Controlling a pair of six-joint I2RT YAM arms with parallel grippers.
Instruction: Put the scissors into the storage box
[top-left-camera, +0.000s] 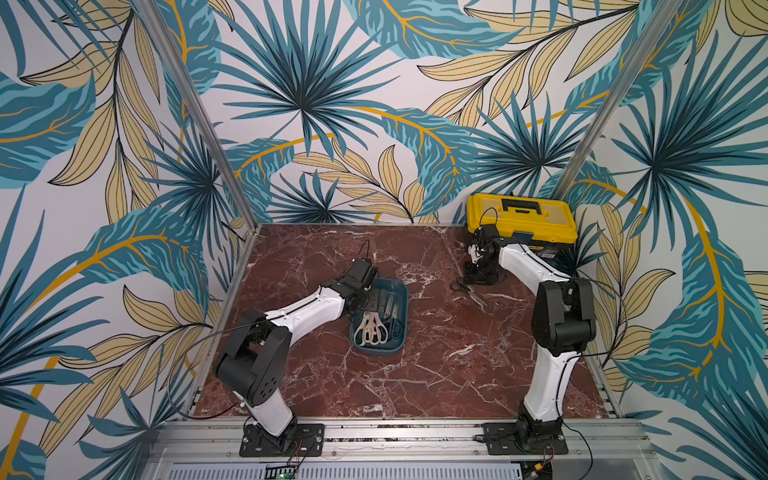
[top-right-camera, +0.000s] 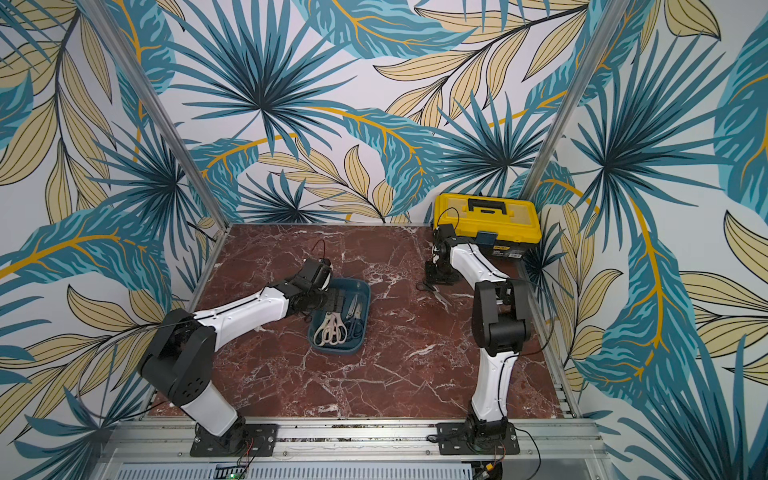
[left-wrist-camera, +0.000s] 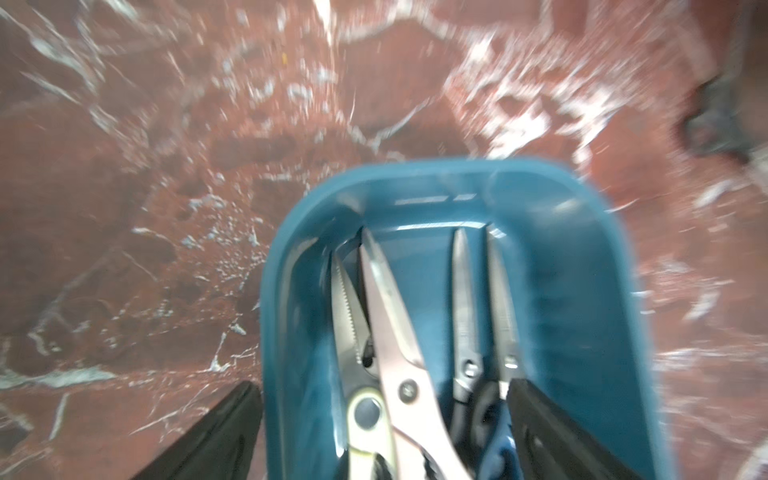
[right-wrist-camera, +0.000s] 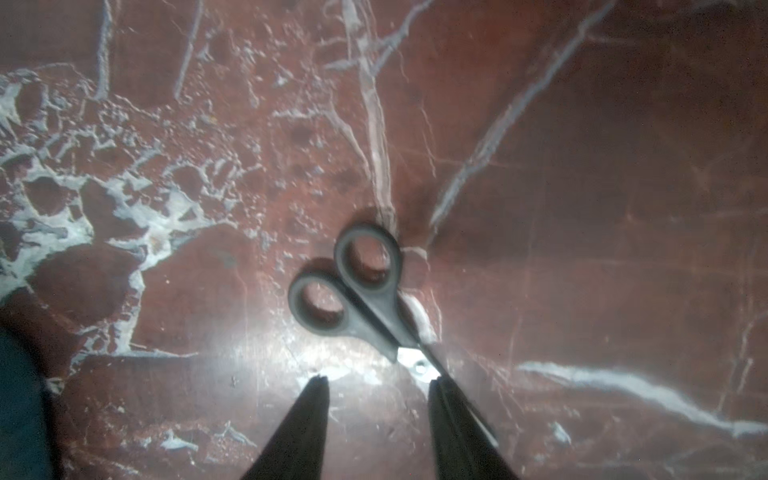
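Black-handled scissors (right-wrist-camera: 368, 304) lie on the marble table, in the top views right of the blue storage box (top-left-camera: 402, 320). That box (left-wrist-camera: 616, 264) holds several scissors (left-wrist-camera: 400, 360). My left gripper (top-left-camera: 364, 292) is over the box's left back part; its fingertips in the left wrist view stand apart at the box's sides, open, with no thing visibly held. My right gripper is open above the loose scissors, its fingertips either side of a gap below their pivot.
A yellow toolbox (top-left-camera: 520, 220) stands at the back right, behind my right gripper. The front middle and back left of the table are clear.
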